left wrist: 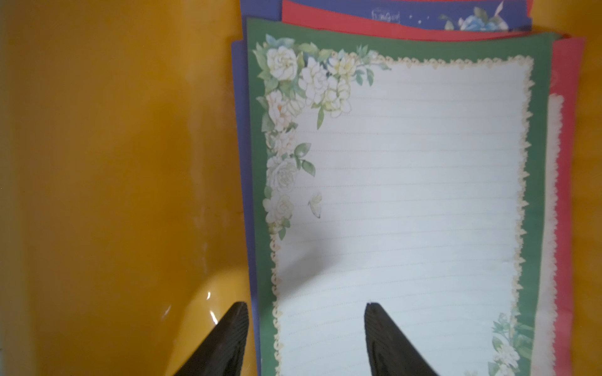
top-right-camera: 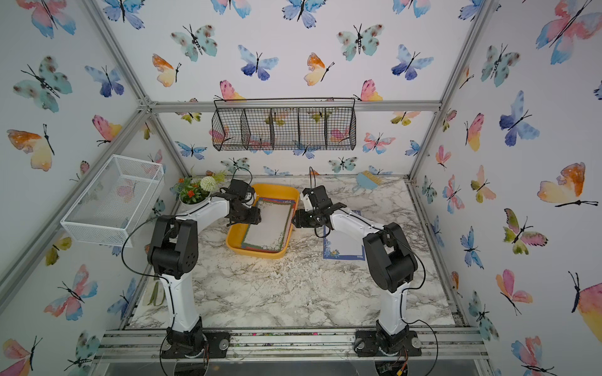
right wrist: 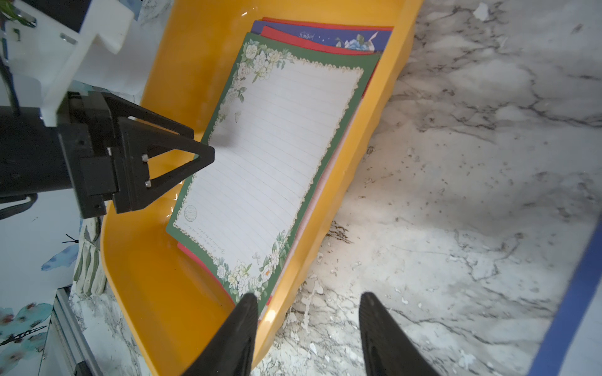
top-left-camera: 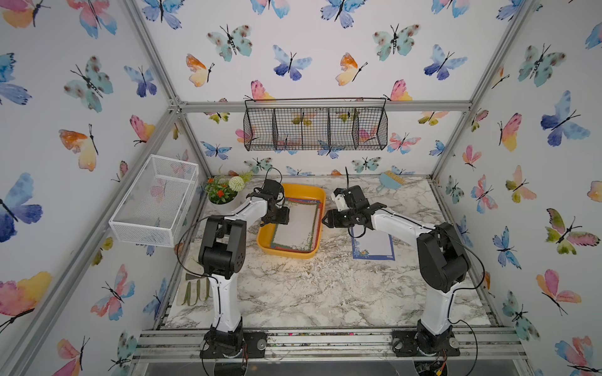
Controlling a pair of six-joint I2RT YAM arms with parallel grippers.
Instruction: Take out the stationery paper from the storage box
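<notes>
A stack of stationery paper (left wrist: 401, 188), topped by a green-bordered floral sheet with red and blue sheets beneath, lies in the yellow storage box (top-left-camera: 266, 241). My left gripper hangs over the stack near its left edge, open with nothing between its fingers. My right gripper is at the box's right wall, also open and empty, over the rim and bare table. A blue-bordered sheet (top-left-camera: 373, 249) lies on the table right of the box, partly under the right arm.
A flower pot (top-left-camera: 222, 200) stands at the back left. A white mesh basket (top-left-camera: 153, 206) is at the left, a wire rack (top-left-camera: 313, 128) on the back wall. Gloves (top-left-camera: 191, 288) lie front left; the front middle is clear.
</notes>
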